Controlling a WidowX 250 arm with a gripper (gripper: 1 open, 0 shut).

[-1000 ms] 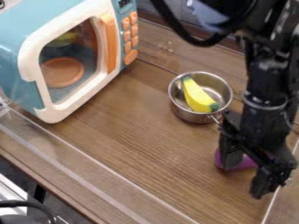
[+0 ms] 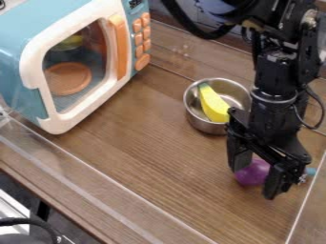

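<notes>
My black gripper (image 2: 265,164) hangs at the right, open, its fingers over and around a purple object (image 2: 251,175) on the wooden table. The purple object is partly hidden by the fingers, so I cannot tell its full shape. Just behind and left of the gripper sits a metal bowl (image 2: 196,110) holding a yellow banana (image 2: 212,100).
A blue and white toy microwave (image 2: 49,116) with an orange plate inside fills the upper left. The middle and lower left of the wooden table (image 2: 140,181) are bare. A black cable shows at the bottom left corner.
The arm and gripper have moved a little to the left and toward the back, low over the purple object, which now shows more between the fingers. The bowl and microwave stay put.
</notes>
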